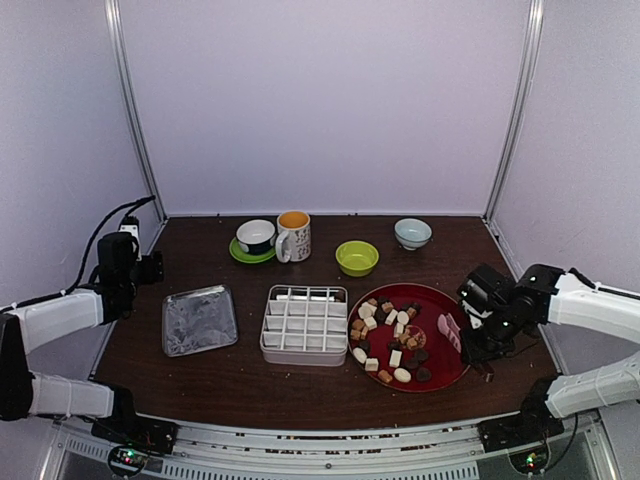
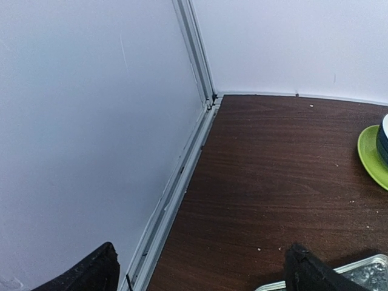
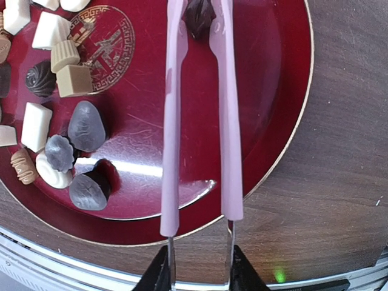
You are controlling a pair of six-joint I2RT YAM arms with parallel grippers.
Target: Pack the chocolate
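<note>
Assorted chocolates, white, tan and dark, lie on the red plate. Beside it stands the white compartment box, its cells looking empty, and left of that a clear lid. My right gripper reaches down over the plate's right part; in the right wrist view the pink tongs it holds are part apart around a dark chocolate at the top; contact is unclear. My left gripper stands open at the left side, above the table, with nothing between its fingers.
At the back are a white-and-navy bowl on a green saucer, a mug, a lime bowl and a light blue bowl. The table's back left is clear.
</note>
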